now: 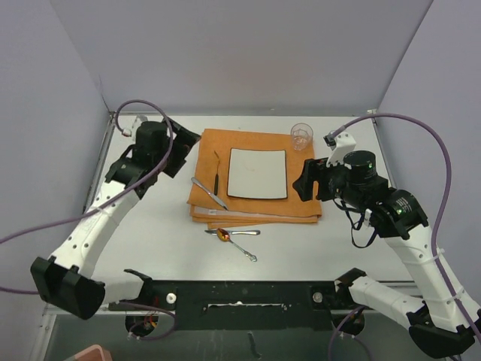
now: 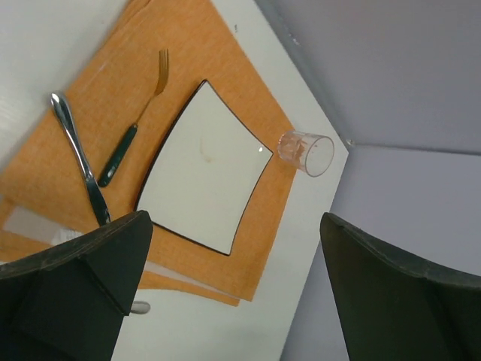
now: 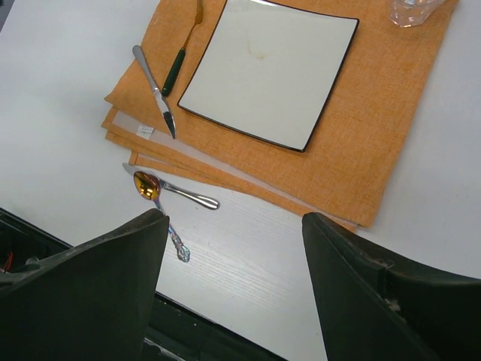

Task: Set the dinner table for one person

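The white square plate [image 1: 257, 174] lies on the orange placemat [image 1: 301, 209]. Left of it on the mat is a dark-handled fork [image 1: 217, 177]. A knife [image 1: 208, 193] rests slantwise across the mat's left edge. In front of the mat, a spoon [image 1: 237, 246] crosses over a second knife [image 1: 244, 232]. A clear glass [image 1: 301, 136] stands at the mat's far right corner. My left gripper [image 1: 186, 150] hangs open above the table's left part, nothing between its fingers. Open and empty too, my right gripper [image 1: 307, 180] hovers right of the plate.
More orange mat layers [image 1: 259, 219] stick out under the front edge of the placemat. Bare white table [image 1: 150, 226] lies to the left, and the front right is clear as well. Walls [image 1: 240, 60] close off the back and sides.
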